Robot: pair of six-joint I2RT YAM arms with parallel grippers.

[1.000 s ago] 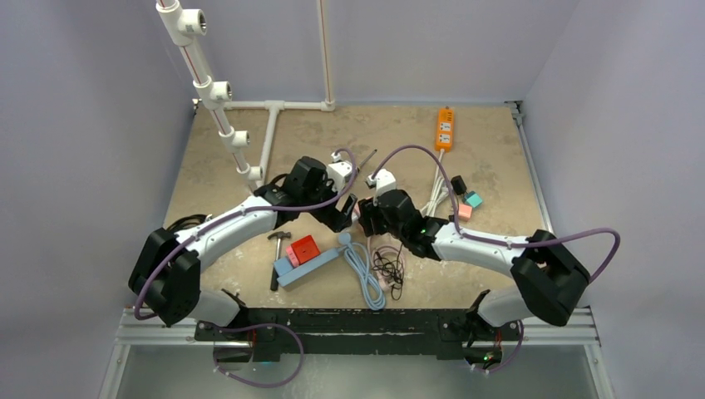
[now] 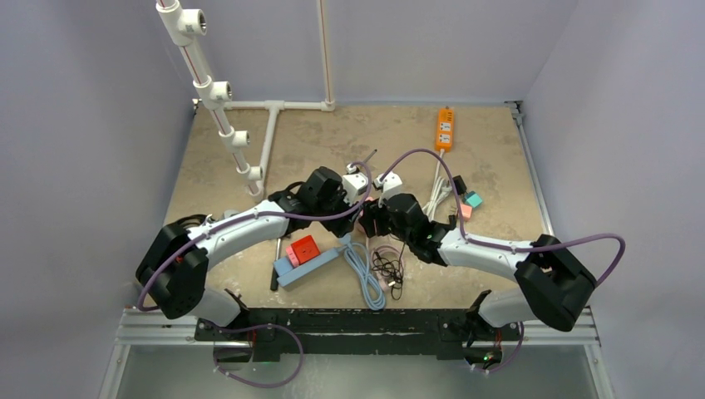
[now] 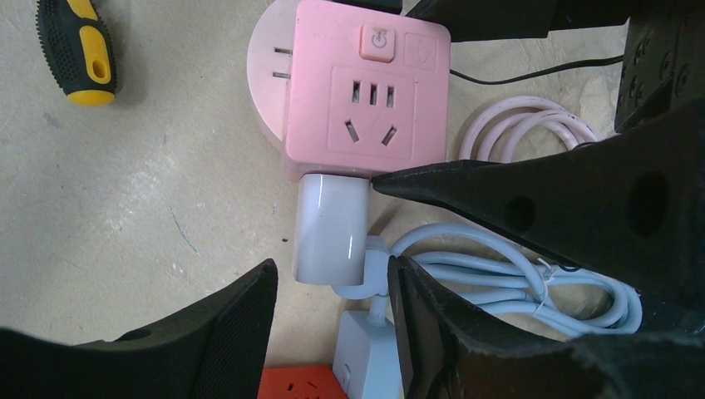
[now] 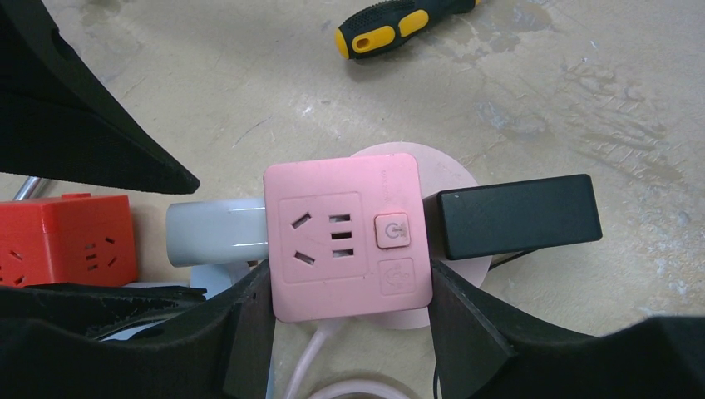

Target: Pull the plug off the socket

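Note:
My right gripper is shut on the pink socket (image 4: pixel 349 199), one finger pressed to each side. From one side of the socket sticks a white plug (image 4: pixel 218 233), pale and block-shaped, seated against the pink wall. A black plug or adapter (image 4: pixel 520 216) juts from the opposite side. My left gripper is open, its fingers on either side of the white plug's free end. In the right wrist view, gaps show between the plug and the left fingers. The top view mostly hides socket and plugs behind the grippers.
Beneath lies a round pink base (image 4: pixel 453 179). Nearby are a red socket (image 4: pixel 71 241), a coiled light-blue cord (image 3: pixel 582 299) and a yellow-black handle (image 4: pixel 399 27). An orange power strip (image 2: pixel 445 129) lies at the back right. Bare tabletop shows at the back.
My left gripper has moved right and frontward, up to the socket held by the right.

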